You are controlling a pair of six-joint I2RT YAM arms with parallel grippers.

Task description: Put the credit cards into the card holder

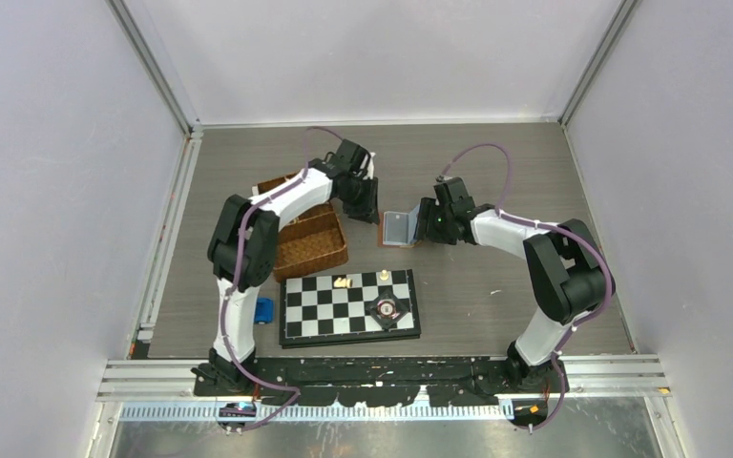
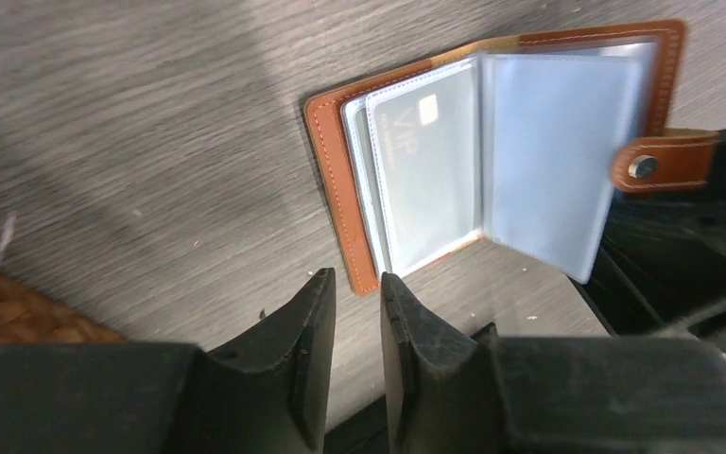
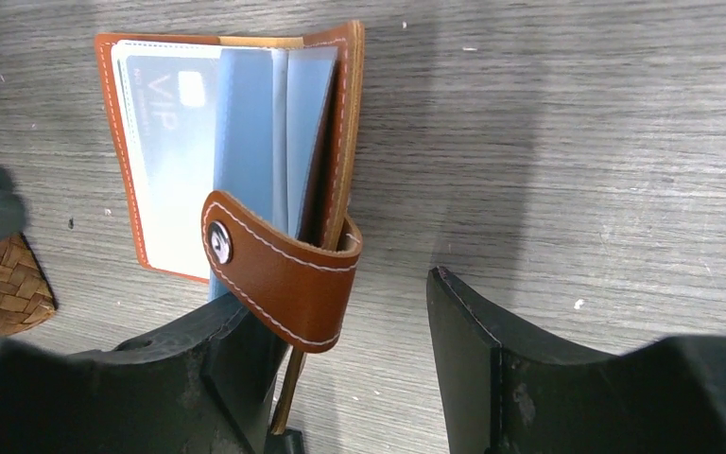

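The brown card holder (image 1: 396, 229) lies open on the table, its clear sleeves raised on the right, with a pale card (image 2: 421, 170) marked VIP in it. My left gripper hangs just left of the holder, slightly parted, with nothing visible between its fingers. My right gripper stands open at the holder's right side, the snap strap (image 3: 279, 270) and sleeve edge between its fingers.
A woven basket (image 1: 310, 253) with compartments sits left of the holder, partly under the left arm. A chessboard (image 1: 320, 324) with pieces and a dark object lies in front. The right side of the table is mostly clear.
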